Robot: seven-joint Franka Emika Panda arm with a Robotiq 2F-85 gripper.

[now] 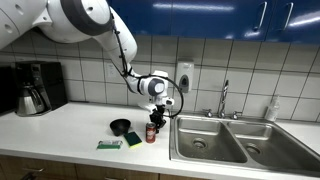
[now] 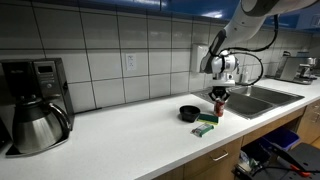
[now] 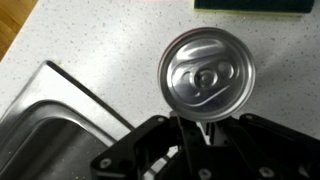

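A red can (image 1: 150,132) with a silver lid (image 3: 207,74) stands upright on the counter, left of the sink. My gripper is directly at the can, its dark fingers close together by the lid's lower edge in the wrist view. The can's body is hidden below its lid there. What lies between the fingers, if anything, does not show clearly. In exterior view 2 the can (image 2: 219,108) appears just below the white wrist.
A black bowl (image 1: 121,127), a green-and-yellow sponge (image 1: 133,139) and a green item (image 1: 109,145) lie left of the can. To the right is the double sink (image 1: 208,146) with its faucet. The left counter is largely clear.
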